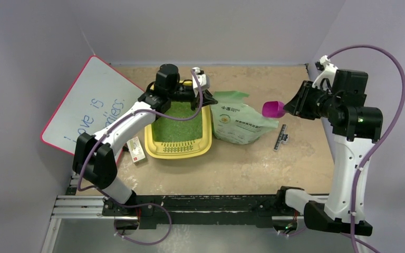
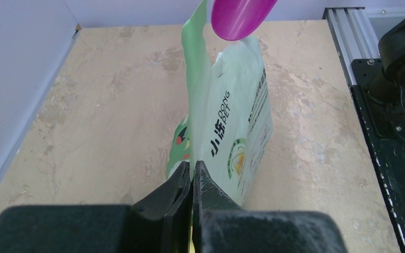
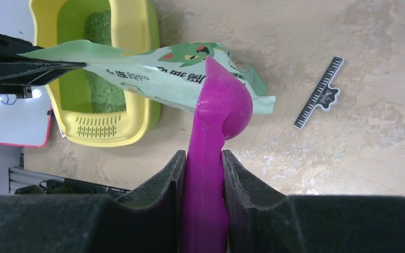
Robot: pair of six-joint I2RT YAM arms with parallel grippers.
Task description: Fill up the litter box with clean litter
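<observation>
The pale green litter bag [image 1: 240, 125] stands upright right of the yellow litter box [image 1: 206, 138], which has green material on its floor. Pinched thinly at the bag's upper left edge, my left gripper is shut on the plastic; the bag [image 2: 237, 118] stretches away from the fingertips. A magenta scoop [image 1: 273, 109] is held by its handle in my right gripper, shut on it. In the right wrist view the scoop's bowl [image 3: 234, 108] appears over the bag's right part. The bag's contents are hidden from all views.
A black clip [image 1: 281, 138] lies on the table right of the bag. On the left are a whiteboard [image 1: 92, 105] and a small white box [image 1: 136, 150]. Bare table [image 1: 232, 171] stretches in front of the bag.
</observation>
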